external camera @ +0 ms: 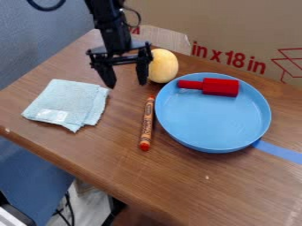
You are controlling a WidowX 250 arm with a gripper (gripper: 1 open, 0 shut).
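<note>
The black gripper (125,75) hangs over the back left of the wooden table, open, with nothing seen between its fingers. Just right of it rests a pale yellow round object (164,66). A folded light blue cloth (67,101) lies at the left. An orange stick (147,124) with a red end lies lengthwise in the middle, beside a blue plate (213,119), which holds a red object with a handle (218,86) at its back.
A cardboard box (236,35) stands behind the table. Bare wood (200,190) fills the front and right. A blue tape strip (283,153) runs right of the plate. The table's left edge drops off.
</note>
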